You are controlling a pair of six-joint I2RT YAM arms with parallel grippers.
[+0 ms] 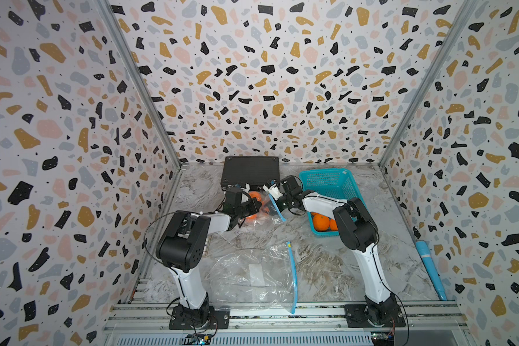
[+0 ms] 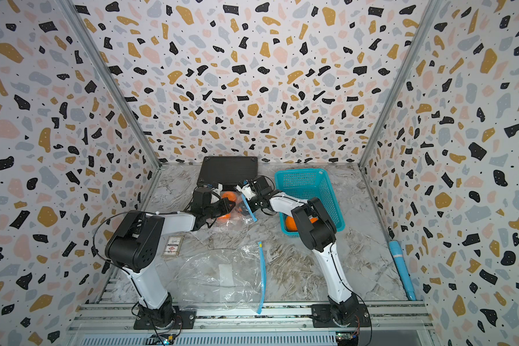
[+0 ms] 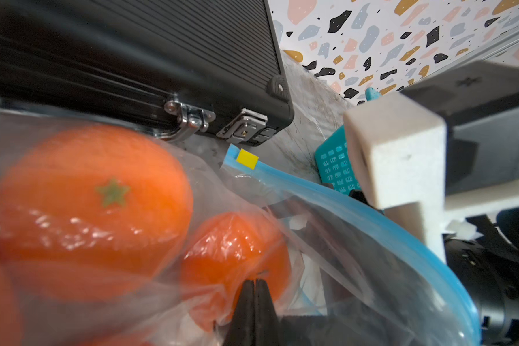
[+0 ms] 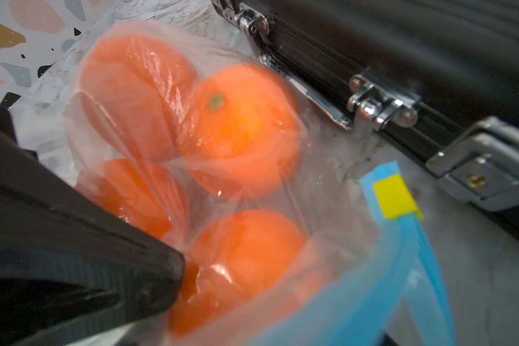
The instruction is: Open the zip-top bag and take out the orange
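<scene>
A clear zip-top bag with a blue zip strip lies in front of the black case, holding several oranges. Its strip, with a yellow tab, curves across the right wrist view. My left gripper is shut against the bag, its thin tips before an orange; whether film is pinched there is unclear. From the right, my right gripper reaches past the strip. A dark shape behind the film in the left wrist view seems to be its fingers, but its fingers are hidden.
The black case stands close behind the bag. A turquoise basket with oranges is under the right forearm. An empty clear bag lies flat in front; a blue roll lies far right.
</scene>
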